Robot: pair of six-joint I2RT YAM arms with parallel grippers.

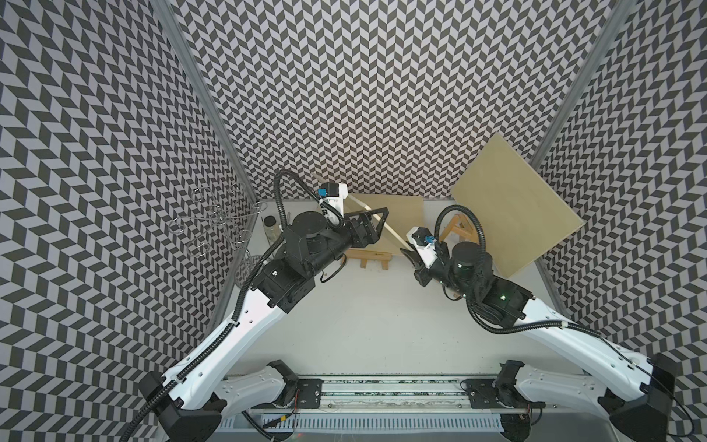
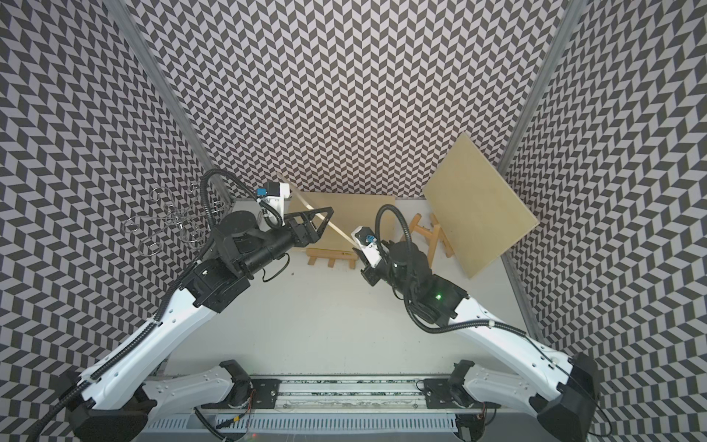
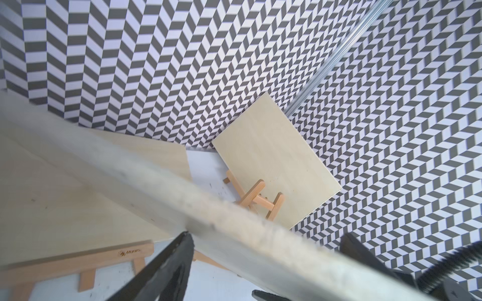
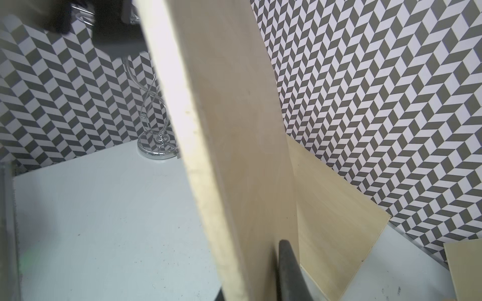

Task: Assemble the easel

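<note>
A pale wooden board hangs above the table on a slant, showing its long edge in the top views. My right gripper is shut on its lower right end; one dark finger lies against its face in the right wrist view. Up along that board, my left gripper stands open, its fingers spread on either side of the edge. Behind, a wooden easel's ledge has another board resting above it. A second wooden easel stands to the right; its lower part is hidden.
A large board leans tilted by the right wall, close to the second easel. At the left stand a looped wire stand and a dark-capped jar. The front of the white table is clear.
</note>
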